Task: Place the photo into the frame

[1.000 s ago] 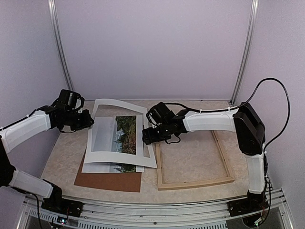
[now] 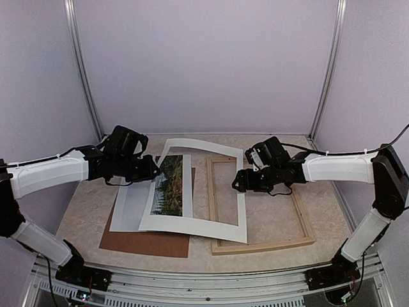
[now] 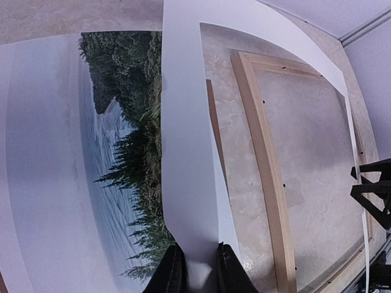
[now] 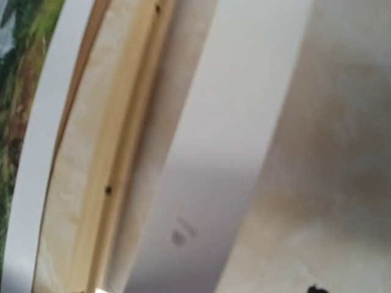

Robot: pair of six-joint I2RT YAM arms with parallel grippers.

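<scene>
The white mat (image 2: pixel 192 225), a bordered sheet with a rectangular opening, is raised and bowed across both work areas. My left gripper is shut on its left strip. At its right strip, my right gripper (image 2: pixel 240 181) has its fingers apart on either side of the border, as the left wrist view shows. Through the mat's opening shows the landscape photo (image 2: pixel 169 192), on a white sheet to the left. The wooden frame (image 2: pixel 268 246) lies flat on the right; the mat's right strip hangs over its left part.
Under the photo sheet sticks out a brown backing board (image 2: pixel 144 244). Bare tabletop (image 2: pixel 278 214) shows inside the wooden frame. Walls close off the back and sides.
Both arms have carried the mat rightward, from over the photo to partly over the wooden frame. The photo, backing board and frame stayed put.
</scene>
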